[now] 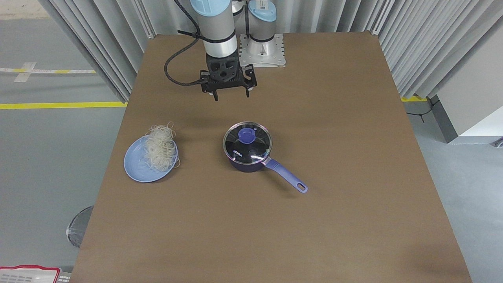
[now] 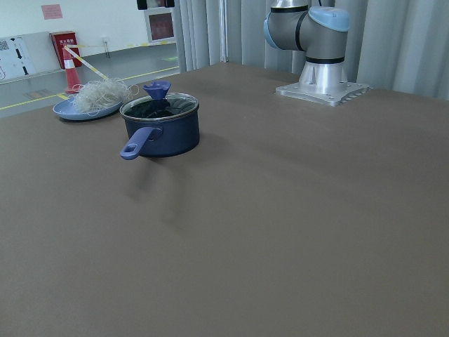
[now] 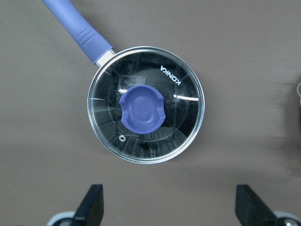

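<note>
A dark blue saucepan (image 1: pixel 245 162) with glass lid, blue knob (image 1: pixel 246 136) and long blue handle (image 1: pixel 286 174) rests mid-table; the wrist view shows it from above, lid knob (image 3: pixel 142 109) near the centre. Left of it in the front view, a light blue plate (image 1: pixel 135 162) holds a pile of pale noodle-like strands (image 1: pixel 160 148). My gripper (image 1: pixel 231 96) hangs above the table behind the pan, fingers apart and empty; in the wrist view its fingertips (image 3: pixel 96 197) sit along the lower edge.
The brown table (image 1: pixel 353 212) is clear to the right and front. The robot base (image 1: pixel 273 54) stands at the back edge, before grey curtains.
</note>
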